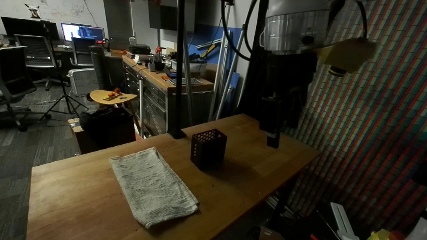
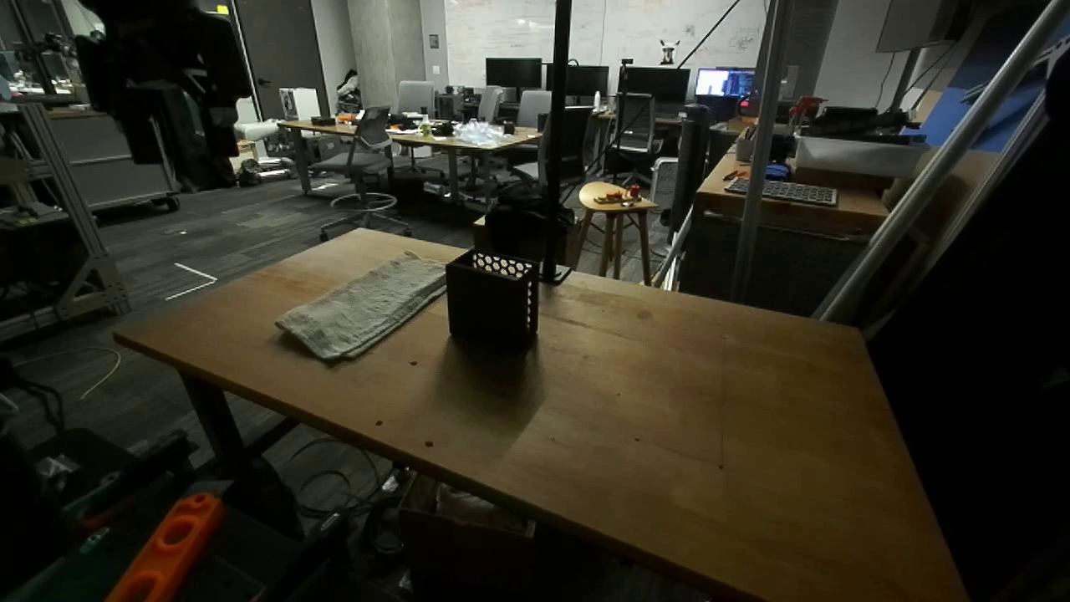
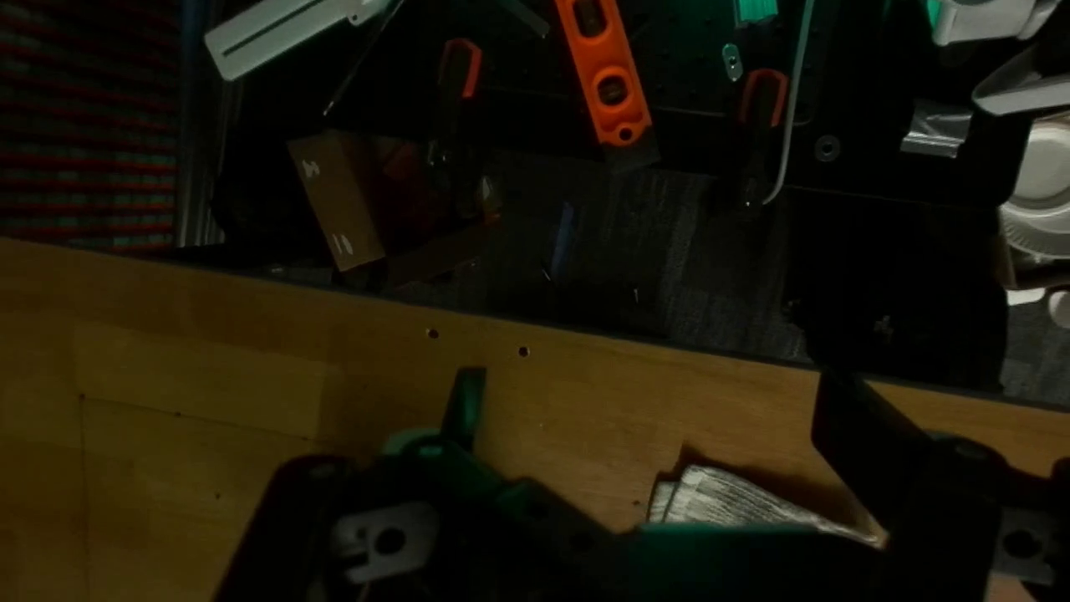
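A folded grey cloth [image 1: 154, 187] lies flat on the wooden table [image 1: 72, 200]; in the wrist view only a corner of the cloth [image 3: 737, 502] shows near the bottom. To its right in exterior view 1 stands an upright black mesh holder [image 1: 208, 150], also seen in exterior view 2 as a dark box [image 2: 491, 301] next to the cloth. My gripper [image 1: 273, 140] hangs above the far right of the table, apart from both. Its fingers stand wide apart in the wrist view, and the open gripper has nothing between them. The holder is out of the wrist view.
A black upright post [image 1: 178, 80] rises at the table's back edge, close behind the holder. Beyond the near edge, a dark surface carries tools, among them an orange level [image 3: 607, 75]. The table's right half [image 2: 722, 431] is bare in exterior view 2.
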